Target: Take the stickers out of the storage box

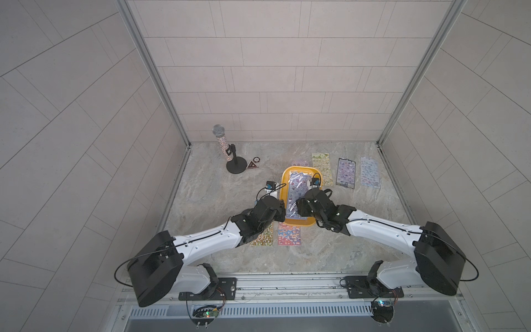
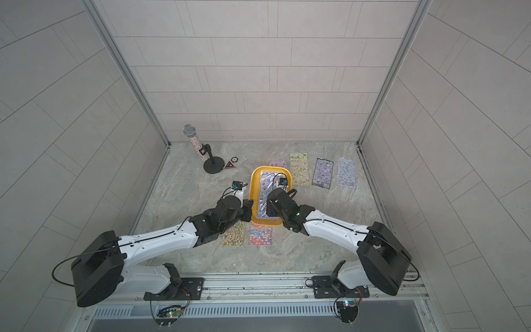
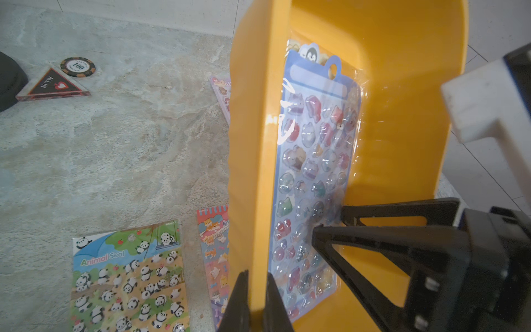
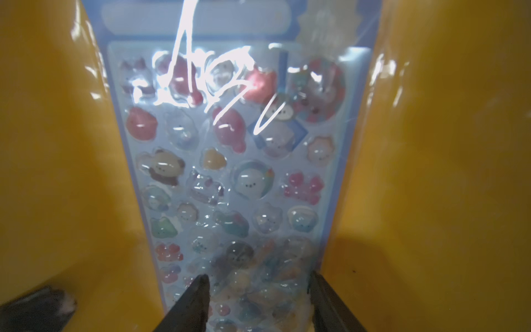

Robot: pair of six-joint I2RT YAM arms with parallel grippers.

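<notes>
The yellow storage box [image 3: 249, 138] holds a blue puffy sticker sheet [image 3: 309, 144] in clear film. In the left wrist view my left gripper is shut on the box's left wall, which rises between its fingers. My right gripper, open, is inside the box over the sheet, its fingertips at the sheet's lower part; whether they touch it is unclear.
Other sticker sheets lie in front of the box [image 1: 289, 235] and behind to the right [image 1: 369, 171]. A microphone on a black stand [image 1: 236, 164] and two small tokens [image 3: 77, 66] stand or lie at back left. The table's left side is mostly clear.
</notes>
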